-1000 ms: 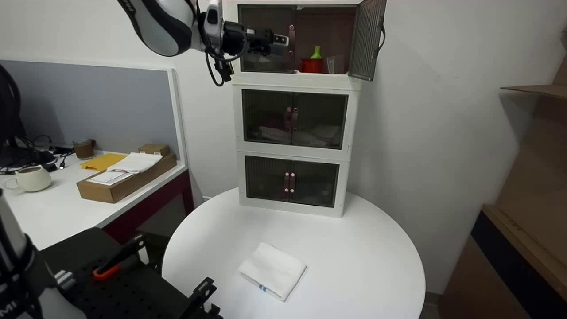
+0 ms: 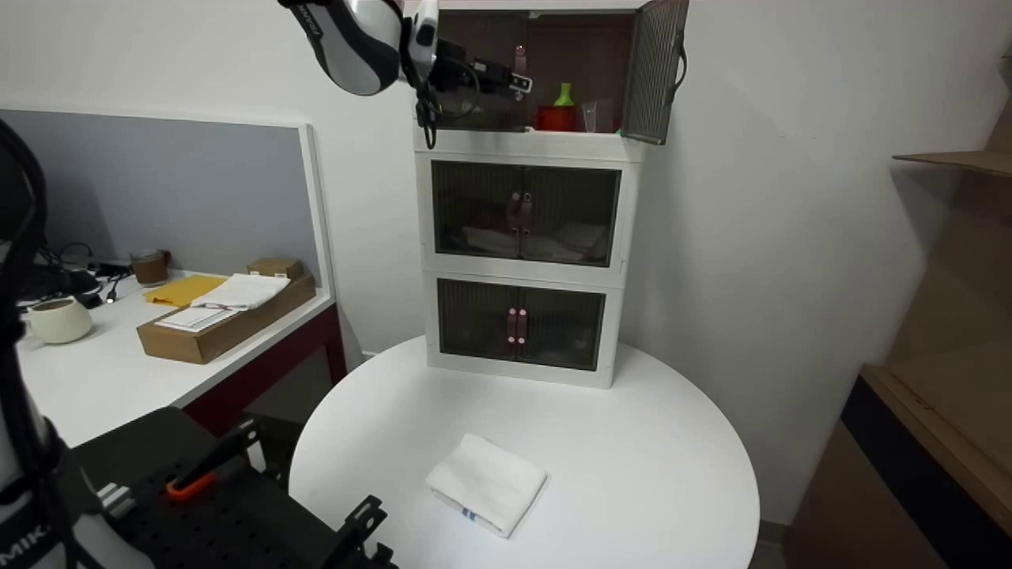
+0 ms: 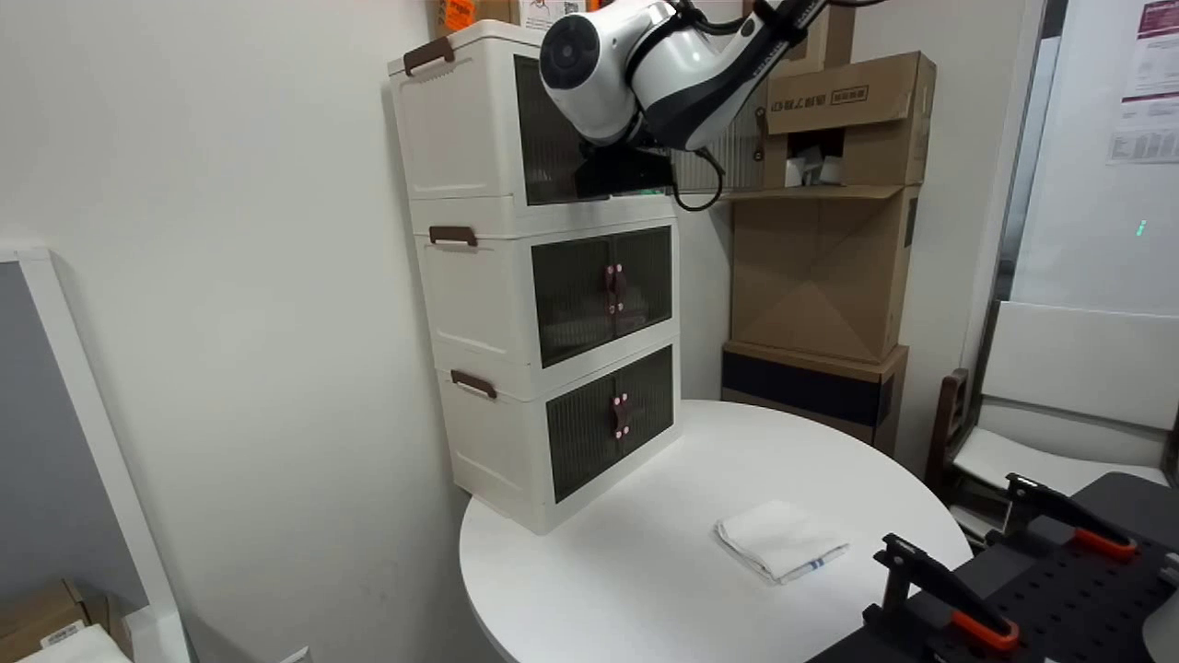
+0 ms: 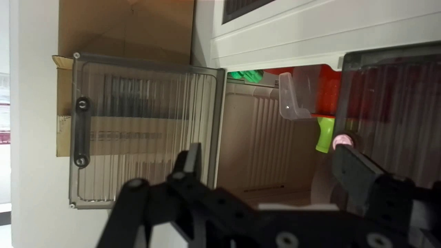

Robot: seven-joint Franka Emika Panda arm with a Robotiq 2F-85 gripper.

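Note:
At the top of the cabinet stack, my gripper [image 2: 521, 85] is in front of the upper compartment, near the handle of its closed left door [image 2: 481, 76]. The right door [image 2: 655, 71] of that compartment is swung outward. Seen upside down in the wrist view, my gripper is open with its fingers spread and nothing held; one finger overlaps the closed door beside a pink knob [image 4: 343, 141]. Inside are a red container [image 2: 556, 118], a lime-green piece [image 2: 564, 95] and a clear cup [image 4: 298, 97]. The arm hides the gripper in exterior view 2.
Two lower cabinet boxes, their doors [image 2: 519, 213] shut, stand below. A folded white towel [image 2: 488, 484] lies on the round white table [image 2: 655, 455], otherwise bare in front. Cardboard boxes [image 3: 818, 265] are stacked beyond the open door. A desk [image 2: 104, 379] stands at left.
The arm and gripper have moved right and a little toward the compartment opening, and the wrist looks turned. Doors, compartment contents and towel look unchanged.

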